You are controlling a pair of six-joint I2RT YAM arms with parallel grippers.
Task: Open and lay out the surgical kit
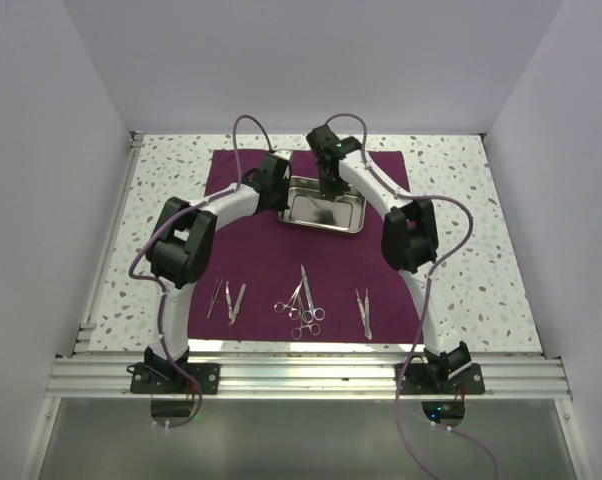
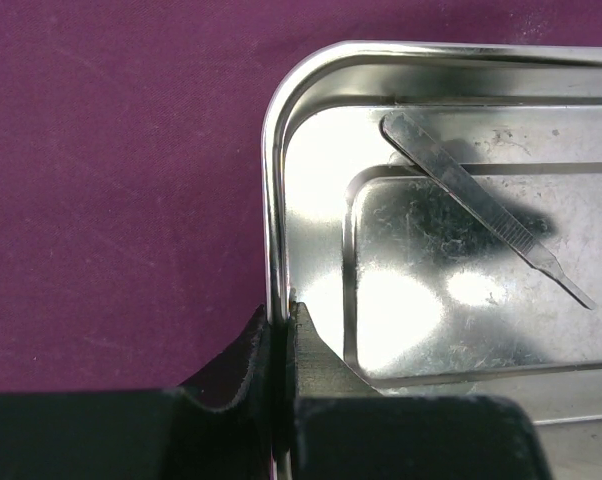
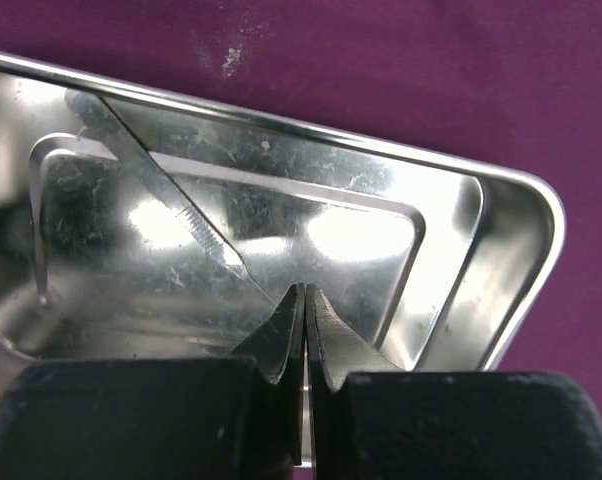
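A flat silver scalpel handle [image 2: 471, 195] lies slantwise inside the steel tray [image 2: 271, 170], its broad end by the far wall. In the left wrist view my left gripper is shut on the tray's left rim. The right gripper is shut above the tray, its fingertips pressed together with nothing between them. From there the scalpel handle [image 3: 151, 175] appears up and to the left, its thin tip ending near the fingertips but outside them. In the top view the right arm hides part of the tray [image 1: 321, 229].
On the purple cloth [image 1: 251, 265] nearer the front lie several scissor-like clamps [image 1: 301, 310], with slim tools [image 1: 227, 300] to the left and two more tools [image 1: 365, 315] to the right. Bare cloth separates them from the tray.
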